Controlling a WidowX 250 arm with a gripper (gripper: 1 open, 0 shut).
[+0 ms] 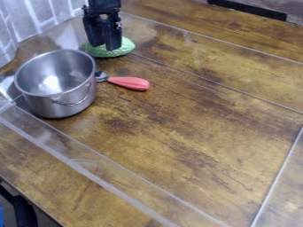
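My dark gripper [104, 40] is at the top, over a green bumpy object [117, 50] that lies behind the steel pot; its fingertips reach down onto or just above it, and whether they grip it is unclear. The open steel pot [53, 97] stands on the left. A utensil with a red handle [128, 83] lies right of the pot.
The wooden table [190, 133] is clear across the middle and right. A pale translucent barrier [21, 22] lines the upper left behind the pot.
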